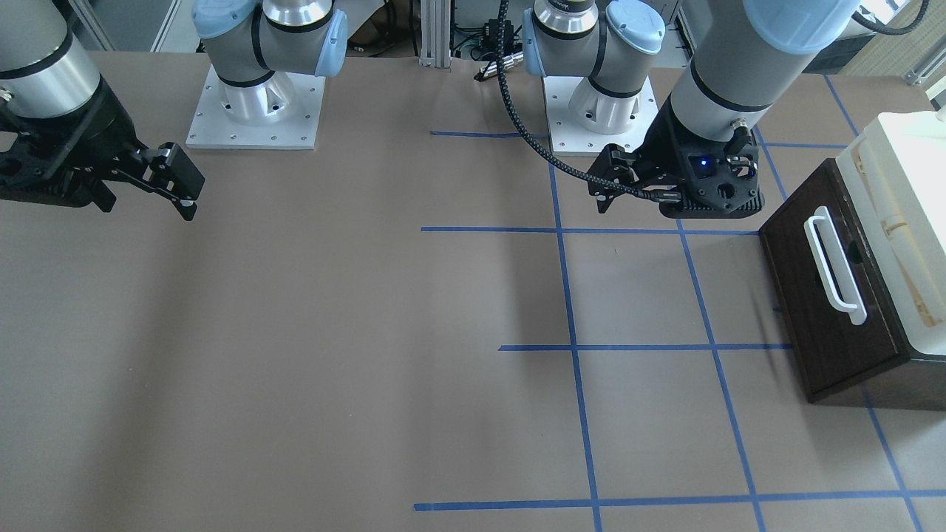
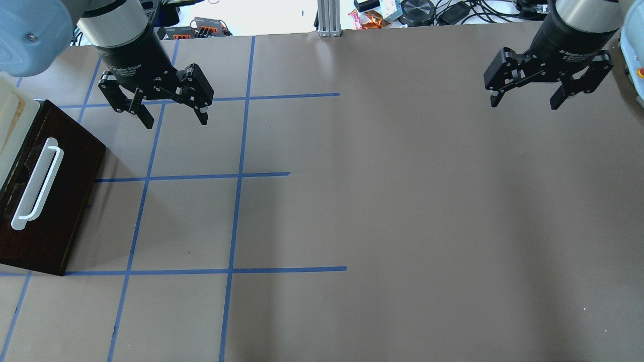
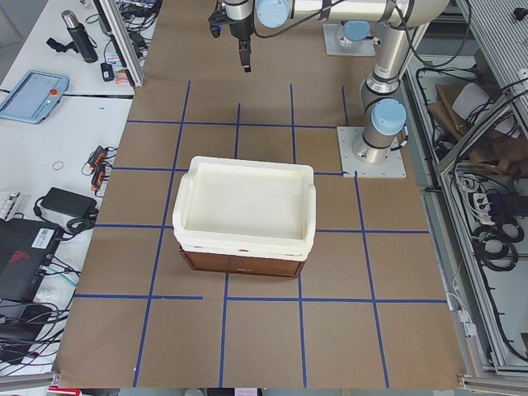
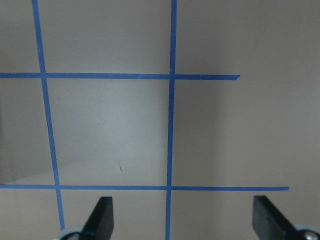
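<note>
My gripper [image 2: 173, 120] hangs over the blue tape grid on the table, open, with nothing between its fingers; in the left wrist view its two fingertips [image 4: 103, 217] sit wide apart at the bottom edge over bare, gridded tabletop. A dark wooden box [image 1: 811, 337] with a white handle [image 1: 831, 266] and a white tray-like top [image 3: 245, 206] stands on the grid, at the right of the front view and the left of the top view.
A second arm's gripper [image 2: 522, 90] hangs at the right of the top view. Arm bases [image 1: 266, 133] stand at the back. The middle and near part of the table [image 2: 410, 217] are clear.
</note>
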